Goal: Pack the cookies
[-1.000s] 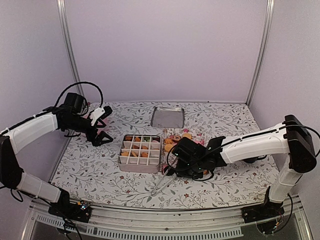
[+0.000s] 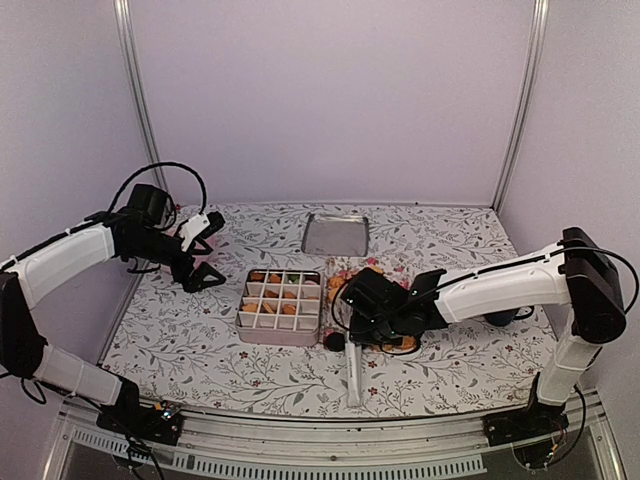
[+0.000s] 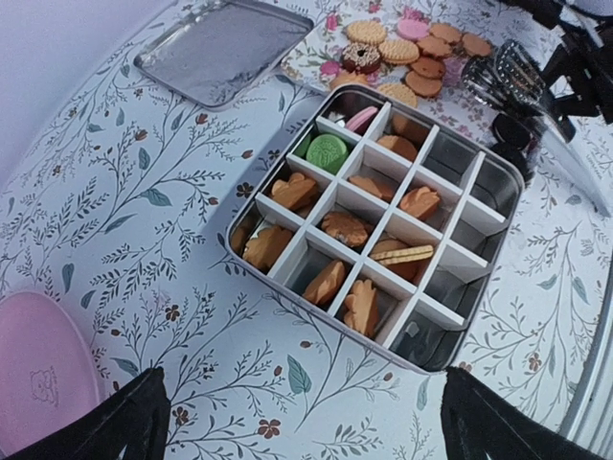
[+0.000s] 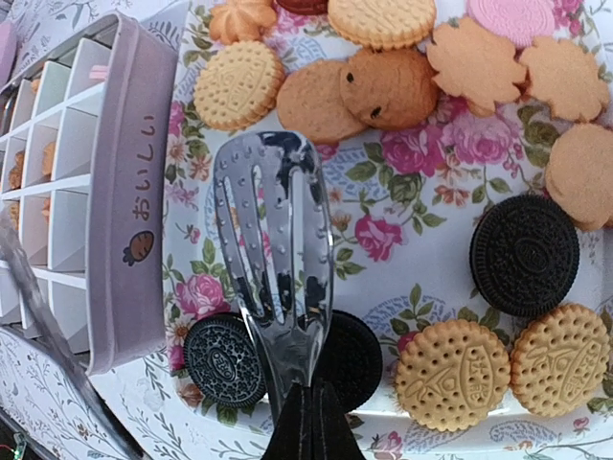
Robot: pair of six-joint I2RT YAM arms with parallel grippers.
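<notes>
The compartment box (image 2: pixel 279 335) holds cookies, among them a green one (image 3: pixel 327 152) and a pink one; several compartments along its front side are empty. To its right, a floral tray (image 4: pixel 421 249) carries round, flower-shaped and dark cookies. My right gripper is shut over the tray, with slotted metal tongs (image 4: pixel 273 240) at it; their perforated end is above the dark cookies, and whether the fingers grip them is hard to tell. My left gripper (image 2: pixel 205 260) hangs open left of the box, its fingers at the lower edge of the left wrist view.
A bare metal tray (image 2: pixel 335 235) lies behind the box. A pink plate (image 3: pixel 38 374) is at the far left. A dark mug (image 2: pixel 500 316) stands at the right. The cloth in front of the box is mostly clear.
The tongs have swung from a slant toward the front left to pointing nearly straight to the front, as my right gripper shifted slightly. The left arm is still.
</notes>
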